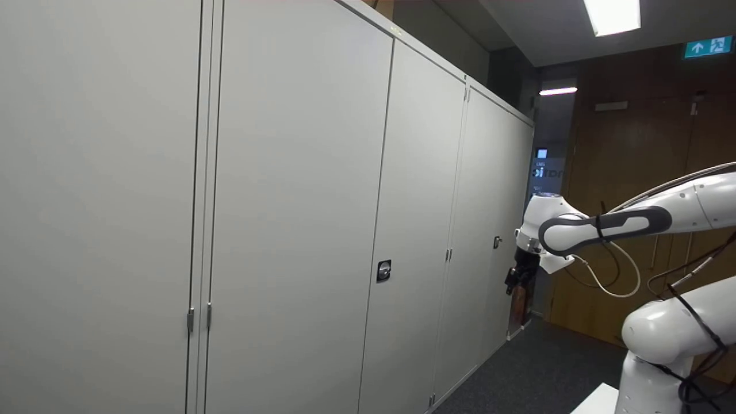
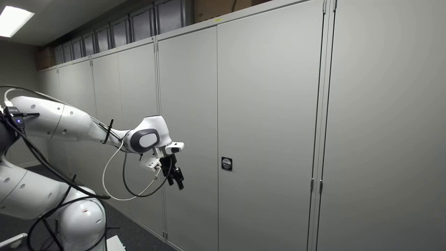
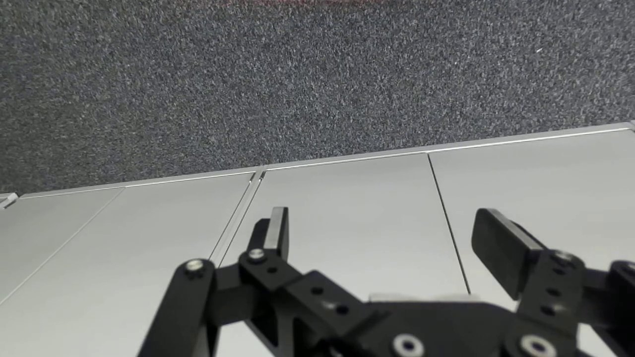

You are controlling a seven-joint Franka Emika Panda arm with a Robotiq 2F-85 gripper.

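Observation:
A row of tall light-grey cabinets fills most of both exterior views, and every door (image 1: 296, 207) in sight is closed. A round lock handle (image 2: 226, 163) in a black square plate sits beside the seam between two doors. My black gripper (image 2: 176, 184) points downward, to the left of that handle in exterior view 2 and apart from it. From the wrist view, the gripper stands open, its two fingers (image 3: 277, 229) wide apart and nothing between them. Behind them show the lower cabinet doors (image 3: 351, 220); the handle is out of this view.
Another cabinet handle (image 1: 497, 242) is on a farther door. Dark carpet (image 3: 315, 83) runs bare along the cabinet base. Grey boxes (image 2: 141, 25) stand on top of the cabinets. Cables (image 2: 115, 196) hang loosely from the arm. A white surface (image 1: 598, 400) lies beside the arm's base.

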